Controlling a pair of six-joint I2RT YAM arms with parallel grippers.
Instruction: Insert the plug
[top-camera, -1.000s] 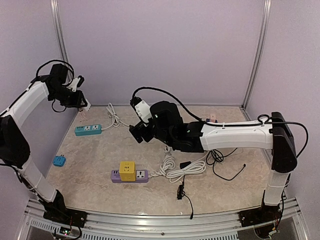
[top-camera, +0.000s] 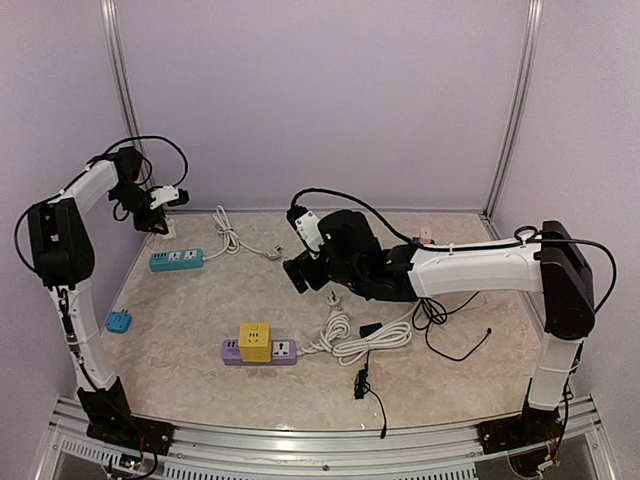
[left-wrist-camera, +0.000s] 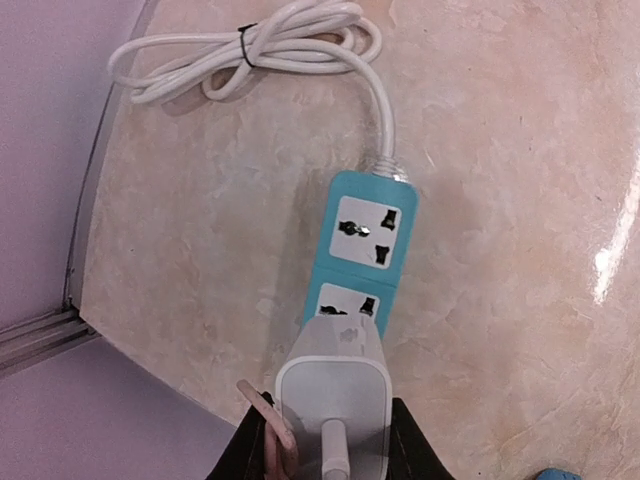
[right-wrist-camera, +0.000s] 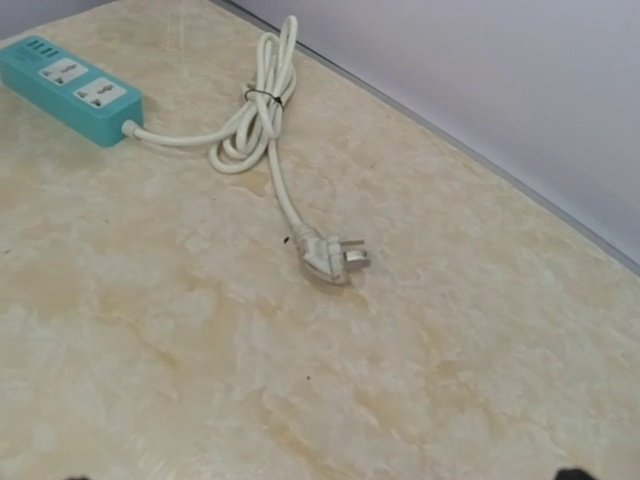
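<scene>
A white charger block (left-wrist-camera: 336, 410) sits in the left gripper, which is shut on it, with a pale cord (left-wrist-camera: 273, 425) by its left side. In the top view the block (top-camera: 168, 228) appears behind the left end of the teal power strip (top-camera: 176, 260). From the left wrist, it covers the lower part of the strip; one socket (left-wrist-camera: 367, 230) shows whole and another (left-wrist-camera: 346, 302) partly. Whether the block touches the strip cannot be told. My right gripper (top-camera: 308, 272) hangs open over the table, holding nothing. Its fingertips (right-wrist-camera: 575, 474) barely enter the right wrist view.
The strip's white plug (right-wrist-camera: 325, 256) lies loose on the table. A purple strip (top-camera: 283, 352) bears a yellow cube (top-camera: 255, 341); white cable coils (top-camera: 375, 343) and black cords lie to its right. A blue adapter (top-camera: 118, 321) rests at the left edge. The front-right table is clear.
Over the last second the left arm lowered its block toward the strip's left end. The right gripper moved a little rightward.
</scene>
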